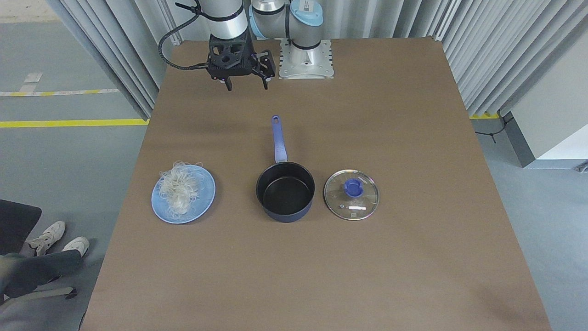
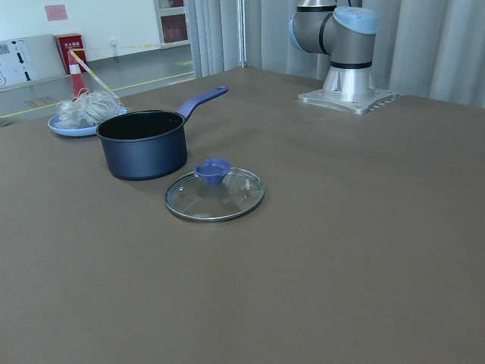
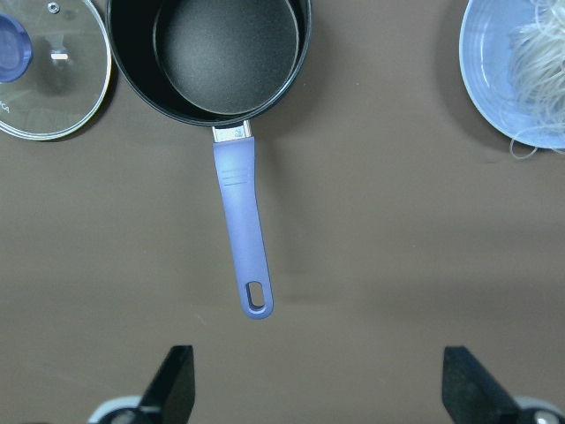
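Observation:
A dark blue saucepan (image 1: 285,193) with a blue handle (image 3: 237,203) sits mid-table, handle toward the robot. Its glass lid (image 1: 358,207) with a blue knob (image 2: 212,171) lies beside it. A blue plate (image 1: 201,204) holds pale noodle-like strands (image 1: 179,187) on the other side. My gripper (image 1: 247,87) hangs at the table's far end, short of the handle, open with nothing between its fingers; in the wrist view its two fingertips show at the bottom, wide apart.
The robot base (image 1: 306,69) stands at the back edge of the table (image 1: 413,248). The near half and right side of the table are clear. A person's legs (image 1: 44,267) show beside the table at front left.

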